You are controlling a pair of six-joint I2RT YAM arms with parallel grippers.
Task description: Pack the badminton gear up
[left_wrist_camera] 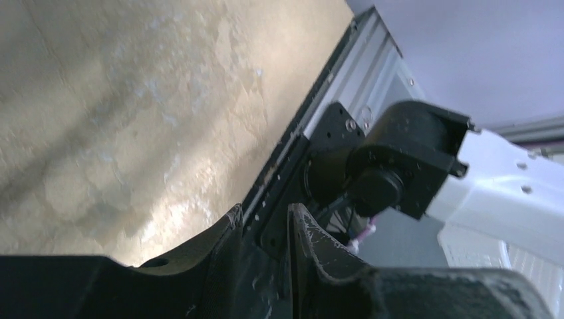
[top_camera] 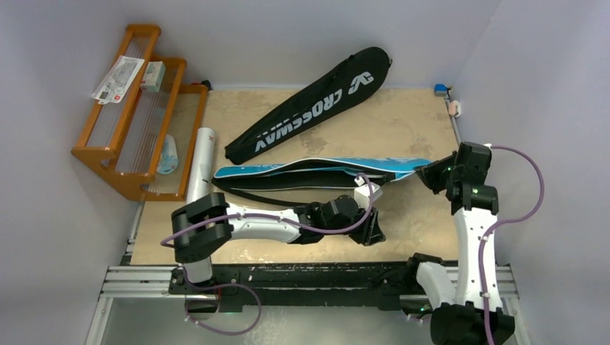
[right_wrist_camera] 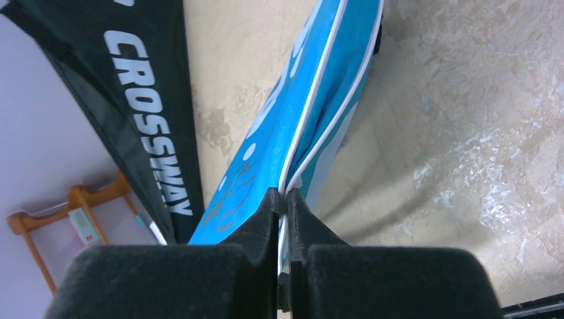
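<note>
A blue racket bag (top_camera: 248,170) with white piping lies across the middle of the table, its dark opening gaping toward the front. Its right end tapers into my right gripper (top_camera: 420,171). The right wrist view shows that gripper shut on the bag's piped edge. Off the bag, over bare table near the front, hangs my left gripper (top_camera: 377,237). In the left wrist view a gap shows between its fingers, with nothing in it. Behind the blue bag rests a closed black CROSSWAY bag (top_camera: 309,108), lying diagonally.
A wooden rack (top_camera: 108,154) with small items leans at the left wall. Beside it lies a white roll (top_camera: 201,165). A dark strap (top_camera: 252,197) runs along the bag's front left. The table's front right is bare, ending at a dark front rail (top_camera: 309,277).
</note>
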